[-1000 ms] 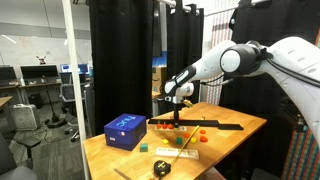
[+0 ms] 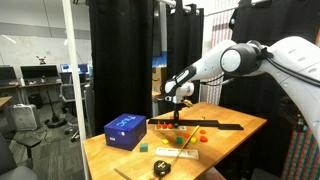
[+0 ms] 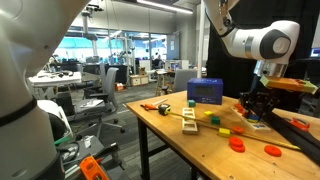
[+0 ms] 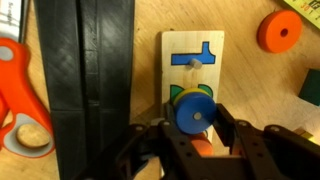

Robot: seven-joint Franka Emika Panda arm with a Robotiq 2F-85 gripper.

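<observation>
In the wrist view, a blue disc sits between the fingers of my gripper, which is shut on it. Directly under the disc lies a wooden board with a blue number 1, green marks and a small peg. A yellow piece peeks out beneath the blue disc, and part of an orange-red piece shows farther down the board. Whether the disc touches what is below it cannot be told. From the second exterior view, the gripper is low over the right side of the table.
Left of the board run black bars, with orange scissors beyond them. An orange ring and a dark green block lie to the right. A blue box stands on the table, with several loose pieces nearby.
</observation>
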